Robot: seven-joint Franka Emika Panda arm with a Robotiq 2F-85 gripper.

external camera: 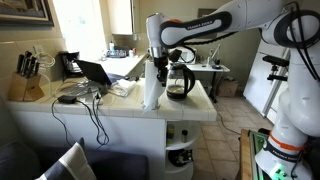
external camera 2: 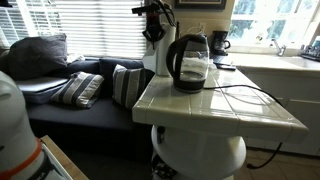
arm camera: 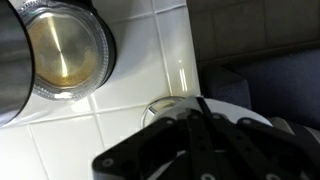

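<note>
A white paper towel roll (external camera: pixel 151 88) stands upright near the counter's front edge, and it shows behind the kettle in the second exterior view. My gripper (external camera: pixel 162 76) is right above and beside the top of the roll, pointing down. In the wrist view the gripper is shut; no object can be made out between its fingers. Below it are white paper (arm camera: pixel 240 113) and a shiny round metal base (arm camera: pixel 160 108), partly hidden by the gripper. Whether the fingers touch the paper I cannot tell.
A glass kettle (external camera 2: pixel 190 65) with a dark handle stands close to the roll on the white tiled counter (external camera 2: pixel 225 105). Farther along the counter are a laptop (external camera: pixel 96 74) and a knife block (external camera: pixel 27 88). A dark sofa (external camera 2: pixel 100 110) with pillows lies beyond the counter's edge.
</note>
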